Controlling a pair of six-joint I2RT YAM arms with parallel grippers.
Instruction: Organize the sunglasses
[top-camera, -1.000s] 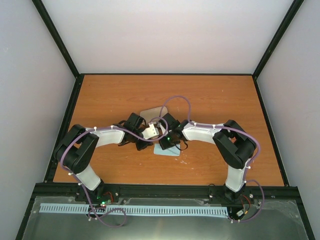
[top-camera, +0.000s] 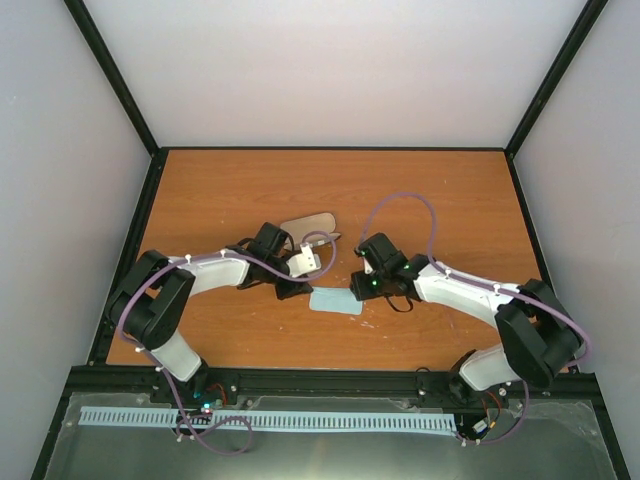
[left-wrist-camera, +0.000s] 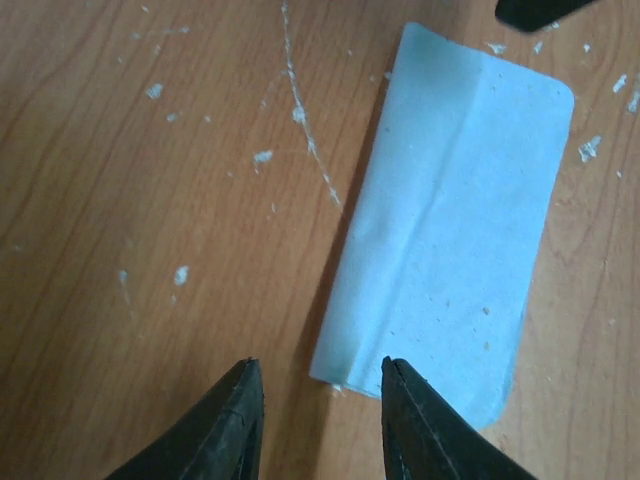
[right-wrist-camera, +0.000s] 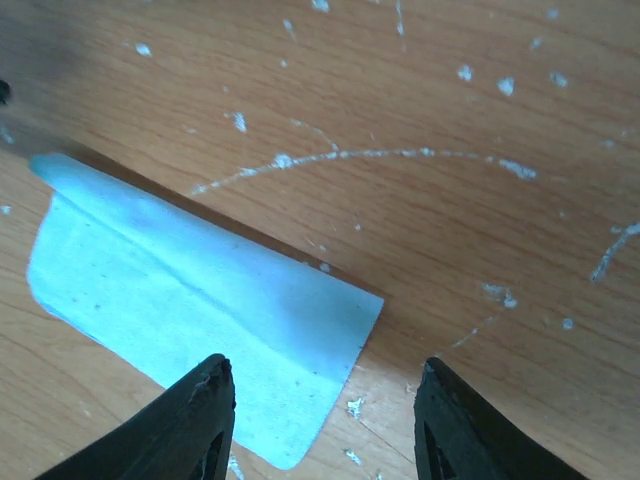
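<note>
A light blue cloth lies folded on the wooden table between the grippers, also filling much of the left wrist view and the right wrist view. My left gripper hangs just beside the cloth's end, fingers apart with nothing between them. My right gripper stands open near the cloth's other end, empty. No sunglasses can be made out; the area under the left arm is partly hidden in the top view.
A beige flat object lies behind the left gripper, partly covered by it. The back of the table is clear. Purple cables loop over both arms.
My right gripper has moved to the right, away from the left gripper, uncovering more of the cloth. The left arm has barely moved.
</note>
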